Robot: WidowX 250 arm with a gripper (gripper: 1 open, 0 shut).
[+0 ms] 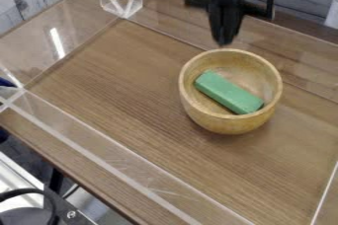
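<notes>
A wooden bowl [230, 121] stands on the wooden table at the centre right. Inside it lies a green rectangular block [227, 90], tilted diagonally. My gripper [222, 37] hangs above and behind the bowl at the top of the view, dark and blurred, apart from the block. It looks shut, with nothing visible between its fingers.
A clear plastic piece [121, 0] sits at the top left of the table. The left and lower parts of the table [113, 111] are bare. A dark round object [27, 209] is at the lower left corner, off the table's edge.
</notes>
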